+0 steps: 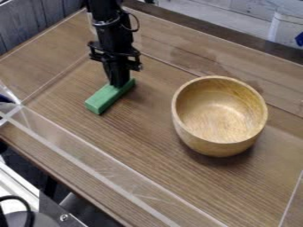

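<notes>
A black robot gripper (116, 71) hangs from the top of the view, its tip just over the upper end of a green block (104, 100), which lies slantwise on the wooden table (142, 168). Whether the fingertips touch the block, and how the fingers stand, is too small and dark to tell.
A large empty wooden bowl (219, 115) stands to the right of the block. The table is bare at the front and upper left. A black cable (17, 202) shows at the lower left corner, beyond the table's edge.
</notes>
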